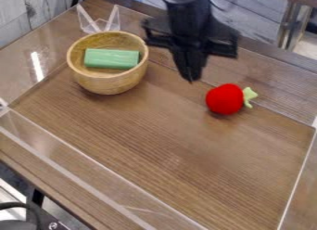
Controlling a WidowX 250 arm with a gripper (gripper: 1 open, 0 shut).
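Note:
A dark robot arm hangs from the top of the view, its gripper (183, 65) raised over the back of the wooden table, with its fingertips close together and shut. A red round object with a pale green top (225, 99) rests on the table below and right of the gripper. To the left, a wooden bowl (109, 82) holds a green block (110, 58).
The front and middle of the wooden table (155, 164) are clear. A clear plastic object stands behind the bowl at the back left. Dark cables lie at the bottom left corner.

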